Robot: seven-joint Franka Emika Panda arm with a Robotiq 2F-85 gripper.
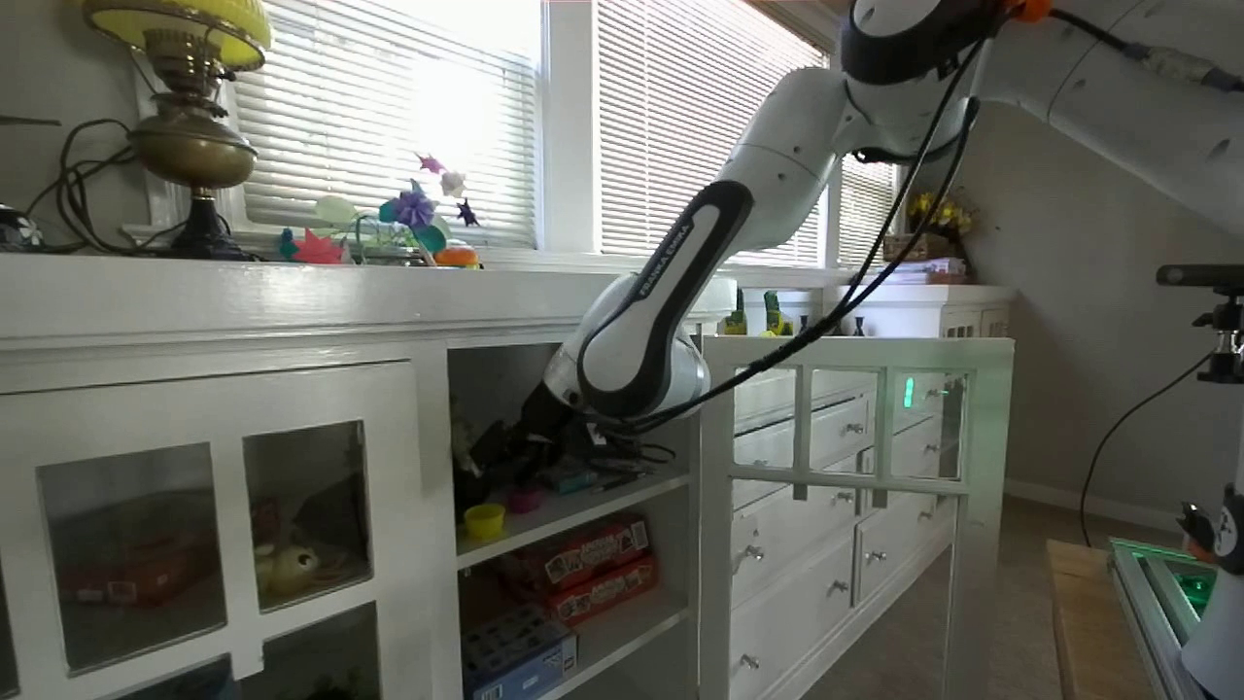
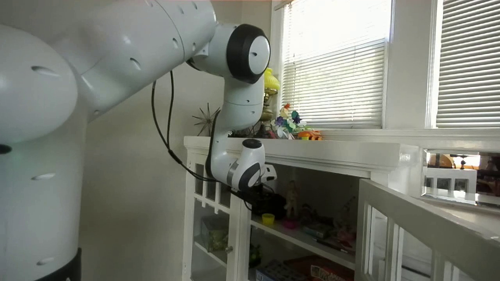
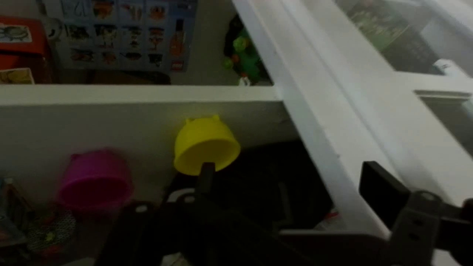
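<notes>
My gripper stands open, its dark fingers wide apart, with nothing gripped between them. In exterior view 1 the gripper (image 1: 496,453) is inside the open cabinet, over the upper shelf (image 1: 583,504) near its left side. A yellow cup (image 3: 206,144) sits at the shelf's front edge, close to one of the fingers (image 3: 206,177) in the wrist view. Beside it is a magenta cup (image 3: 95,179). In exterior view 2 the yellow cup (image 2: 268,219) stands just below the dark hand. A black object (image 3: 266,190) fills the shelf behind the cup; its shape is hard to make out.
The cabinet's white side post (image 3: 326,133) runs close to the gripper's other finger. An open glass-paned door (image 1: 863,478) stands out at the right. Red boxes (image 1: 595,566) and a blue box (image 1: 519,653) lie on the shelf below. A pale doll (image 2: 291,200) stands near the hand.
</notes>
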